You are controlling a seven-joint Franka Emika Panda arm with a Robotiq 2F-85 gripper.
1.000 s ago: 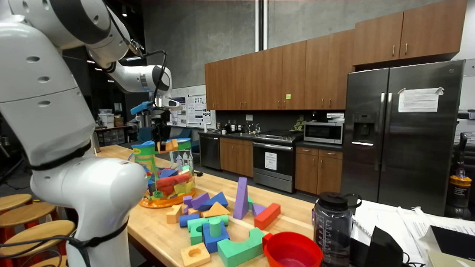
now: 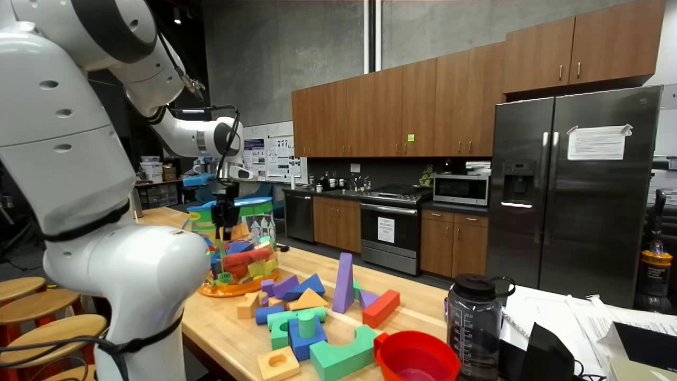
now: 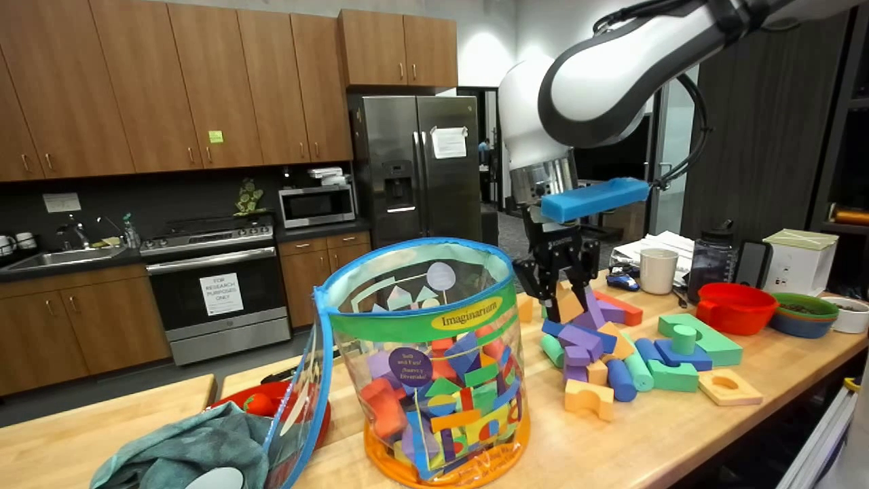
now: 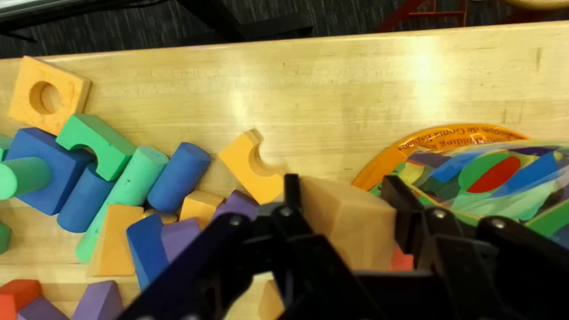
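My gripper is shut on an orange block (image 4: 352, 218), whose pale faces show between the dark fingers in the wrist view. Fingers and block point downward in exterior view 2, with the gripper (image 3: 560, 303) just right of the clear bin and low over the loose blocks; the held block (image 3: 570, 303) is partly hidden there. The clear bin (image 3: 407, 323) has a green band, blue rim and orange base, and many coloured blocks lie inside. In exterior view 1 the gripper (image 2: 225, 222) overlaps the bin, the block (image 2: 239, 231) beside its fingers.
Loose blocks, such as a green arch (image 2: 342, 355) and a purple wedge (image 2: 344, 283), cover the table right of the bin. A red cup (image 2: 415, 359) and dark bottle (image 2: 474, 327) stand beyond them. The table strip (image 4: 293, 80) near the edge is clear.
My gripper has come down with the orange block in it, from about the height of the bin's rim to lower beside it. The loose blocks and bin look unmoved.
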